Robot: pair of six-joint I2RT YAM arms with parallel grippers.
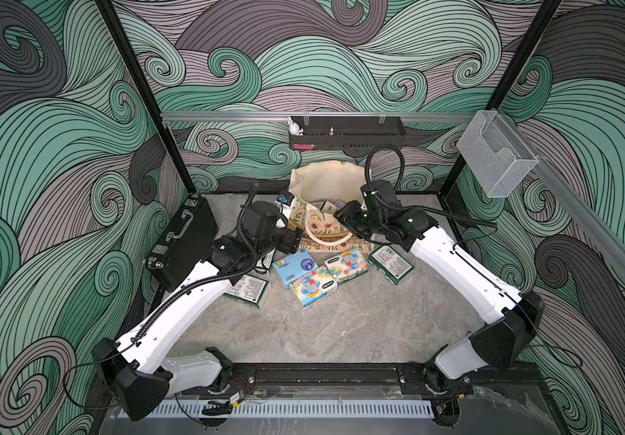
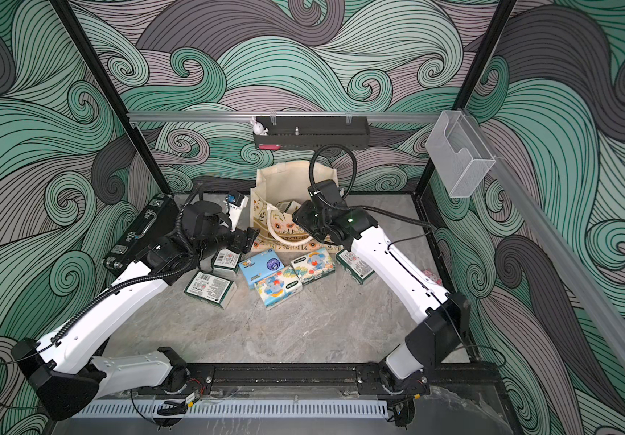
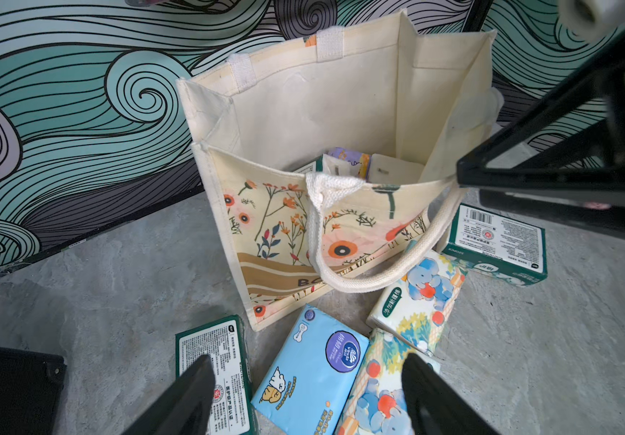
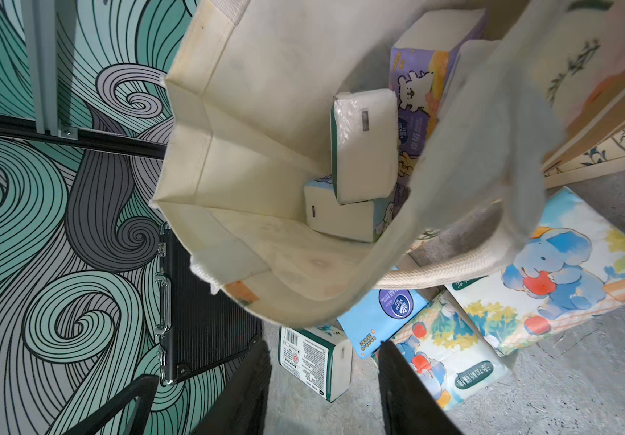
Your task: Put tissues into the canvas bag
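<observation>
The cream canvas bag (image 3: 312, 101) with a floral front stands at the back, several tissue packs inside (image 4: 363, 145). In front lie a blue pack (image 3: 311, 369), elephant-print packs (image 3: 410, 304) and green-white packs (image 3: 497, 243). My left gripper (image 1: 290, 239) hangs open over the packs at the bag's left front, nothing between its fingers. My right gripper is at the bag's front right, beside the rim and handle; in its wrist view its fingers stand apart with no object held between them.
A black case (image 1: 181, 239) lies at the left edge. A dark shelf (image 1: 345, 137) and a wire basket (image 1: 493, 152) hang on rails above. Bare table shows at the front.
</observation>
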